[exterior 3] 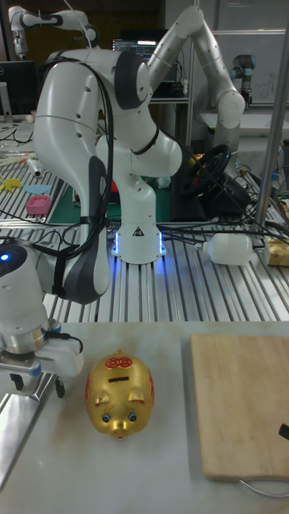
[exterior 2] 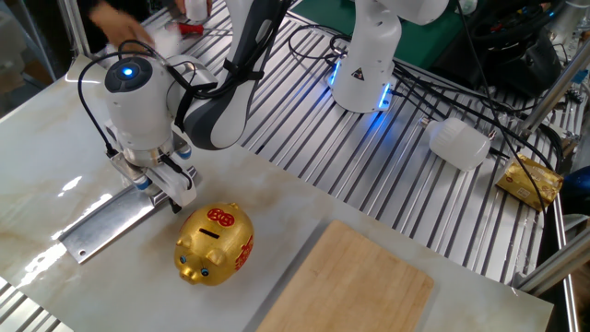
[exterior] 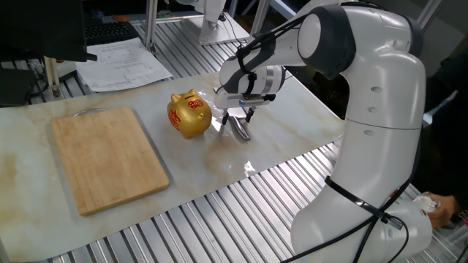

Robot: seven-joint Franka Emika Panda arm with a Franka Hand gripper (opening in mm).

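Observation:
My gripper (exterior: 237, 119) points down over a shiny metal strip (exterior 2: 109, 224) lying on the marbled tabletop. Its two fingers stand apart, so it is open; in exterior view 3 a dark fingertip (exterior 3: 60, 389) shows on one side of the gap. The strip's far end is hidden under the gripper in exterior view 2, and I cannot tell whether the fingers touch it. Close beside the gripper, a gold piggy bank (exterior: 190, 115) with red markings stands upright, apart from the fingers.
A wooden cutting board (exterior: 110, 159) lies on the other side of the piggy bank. Papers (exterior: 121, 64) are behind the tabletop. On the slatted metal surface sit a white rounded object (exterior 2: 458, 143) and a gold box (exterior 2: 530, 182). A person's hand (exterior 2: 118, 26) is near the far edge.

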